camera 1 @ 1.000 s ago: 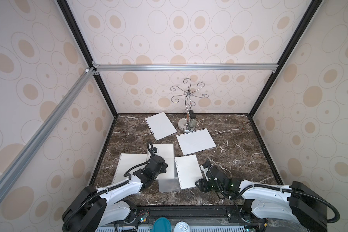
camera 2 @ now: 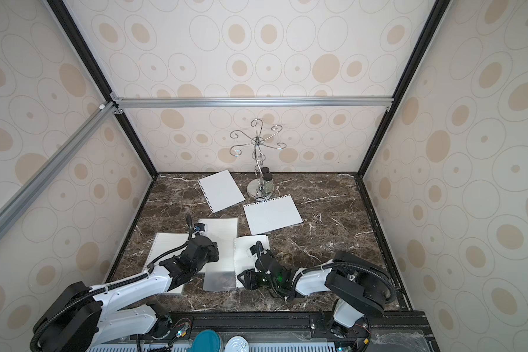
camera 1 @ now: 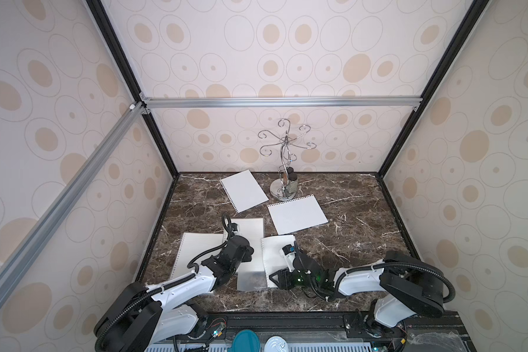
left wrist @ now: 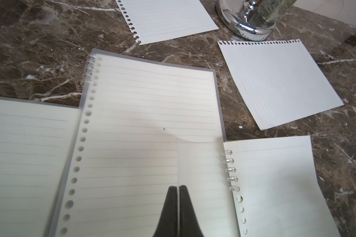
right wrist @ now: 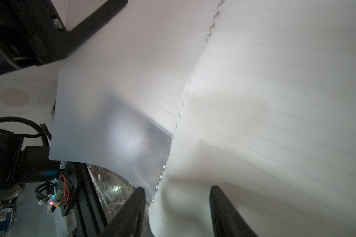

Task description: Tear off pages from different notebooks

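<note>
An open lined notebook (left wrist: pixel 146 94) lies on the dark stone table with another lined notebook (left wrist: pixel 23 158) at the left. Overlapping its right part is a smaller open notebook, whose white right-hand page (left wrist: pixel 276 181) hangs on clear rings (left wrist: pixel 231 169). My left gripper is shut over the notebooks, and nothing shows between its fingers. In the right wrist view my right gripper is open at the smaller notebook's lower ring edge, its fingertips apart on either side of the page's near corner (right wrist: pixel 162 221). The right arm hides part of that page from above.
Two loose sheets with ragged holes lie behind, one at the left (camera 1: pixel 244 191) and one at the right (camera 1: pixel 298 214). A chrome stand (camera 1: pixel 284 189) with a jar rises at the back. Bare table (camera 1: pixel 358 228) stretches to the right.
My right gripper has moved left across the smaller notebook's page towards its ring edge. That page has shifted slightly left and turned. The left arm has stayed where it was.
</note>
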